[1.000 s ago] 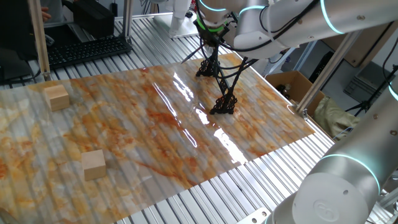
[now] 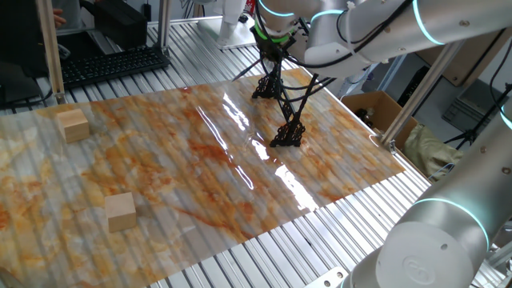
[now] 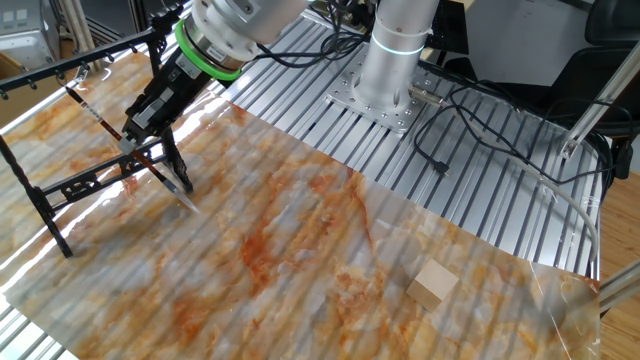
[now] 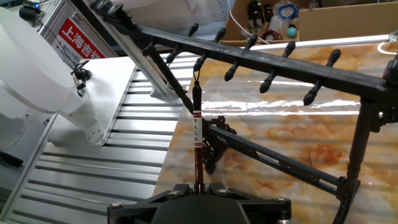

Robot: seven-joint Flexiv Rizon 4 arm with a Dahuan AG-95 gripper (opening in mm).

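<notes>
A slim brush (image 4: 198, 127) with a dark handle, a white label and a cord loop at its top runs down to my gripper in the wrist view. The gripper is shut on its shaft. In exterior view 2 the brush (image 3: 97, 118) slants through my gripper (image 3: 130, 146), its pale tip (image 3: 190, 205) low near the mat. A black rack (image 4: 261, 61) with several pegs stands right by it. The cord loop (image 4: 196, 75) is close to one peg; whether it is hooked there I cannot tell.
Two wooden blocks, a far one (image 2: 73, 126) and a nearer one (image 2: 121, 212), lie on the marbled mat (image 2: 176, 160). A keyboard (image 2: 112, 66) is at the back left. The mat's middle is open. A cardboard box (image 2: 376, 108) stands beyond the table edge.
The arm's wrist has shifted very slightly, down and to the right in exterior view 1. The rack and the blocks stay where they were.
</notes>
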